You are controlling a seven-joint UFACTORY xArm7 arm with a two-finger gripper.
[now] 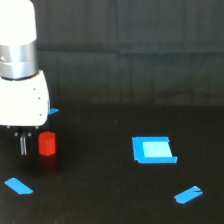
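Observation:
A small red block (47,144) rests on the dark table at the left. Just to its left in the picture hangs my gripper (25,152), pointing down beneath the white hand of the arm. The dark fingers blend into the background, so how far apart they are is hard to make out. Nothing shows between them, and the red block appears outside them.
Toward the right lies a pale square (157,149) framed in blue tape (138,150). Strips of blue tape (19,186) mark the table at front left, at front right (188,195) and behind the arm. Open dark table fills the middle.

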